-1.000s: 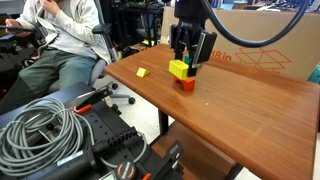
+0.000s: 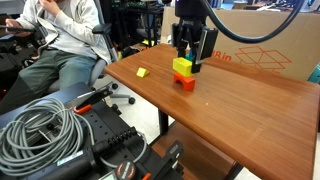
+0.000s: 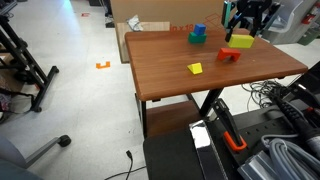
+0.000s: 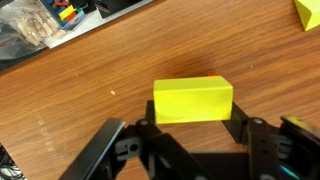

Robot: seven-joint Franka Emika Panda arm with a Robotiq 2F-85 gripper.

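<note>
A yellow block (image 4: 192, 100) is held between the fingertips of my gripper, which is shut on it. Beneath the held block, a red block (image 2: 184, 82) rests on the wooden table. In the second exterior view the yellow block (image 3: 240, 41) appears above and a little right of the red block (image 3: 229, 54); whether they touch is not clear. Only a sliver of red (image 4: 211, 73) shows past the yellow block in the wrist view.
A smaller yellow block (image 3: 195, 68) lies apart near the table edge. Blue (image 3: 199, 29) and green (image 3: 196, 39) pieces stand together farther along. Much of the wooden table (image 2: 245, 110) is bare. A cardboard panel (image 2: 265, 45) stands behind it.
Compared with one second ago, the yellow block has shifted slightly right and up in the first exterior view and looks more level, with more of the red block showing. It stays gripped.
</note>
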